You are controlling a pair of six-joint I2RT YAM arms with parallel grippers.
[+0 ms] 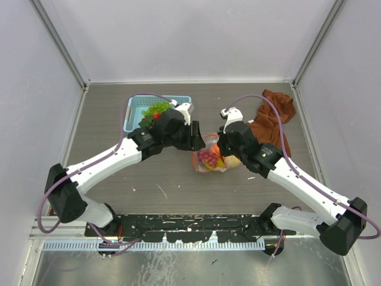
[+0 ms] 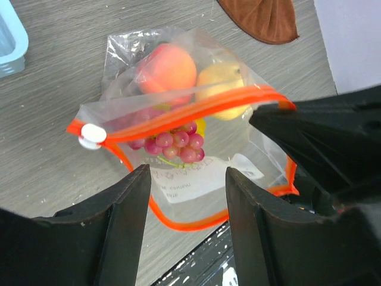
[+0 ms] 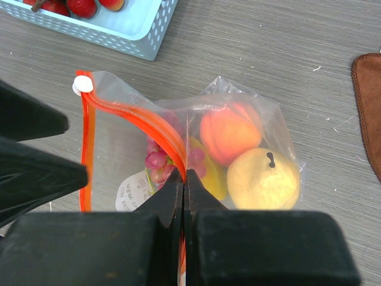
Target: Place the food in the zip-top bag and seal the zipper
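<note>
The clear zip bag [image 2: 205, 179] with an orange rim lies with its mouth agape. My right gripper is shut on the bag's orange rim [image 3: 152, 119]. Inside the bag lie red grapes [image 2: 178, 145], a peach-like fruit [image 3: 231, 132], a yellow pear-like fruit [image 3: 264, 180] and another yellow item [image 3: 211, 173] partly behind the grapes. The white zipper slider [image 2: 92, 136] sits at one end of the rim. My left gripper stands open by the mouth, nothing between its fingers; the grapes rest beyond its fingertips.
A blue basket [image 1: 134, 113] at the back left holds green grapes [image 1: 156, 109] and several red fruits, including strawberries [image 3: 82, 7]. Brown cloth [image 1: 274, 122] lies at the back right. Bare table [image 1: 155, 190] extends to the left and front of the bag.
</note>
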